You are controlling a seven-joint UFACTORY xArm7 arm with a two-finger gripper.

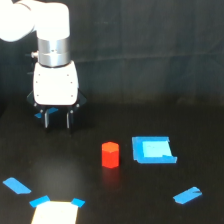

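My gripper [57, 121] hangs from the white arm at the left, over the far part of the dark table. Its two dark fingers stand apart, and nothing shows between them. Nearer the camera and to the right of the gripper, clear of it, a red block [110, 155] rests on the table. Right of the block lies a pale square [156, 149] inside a blue tape outline [138, 150]. At the bottom left is a cream-coloured square [54, 213], partly cut off by the frame's edge, with blue tape at its upper corners.
Loose blue tape strips mark the table at the left [16, 186] and the right [187, 195]. Another bit of blue shows behind the gripper. A dark curtain [150, 50] closes off the back. Between the gripper and the red block the table is bare.
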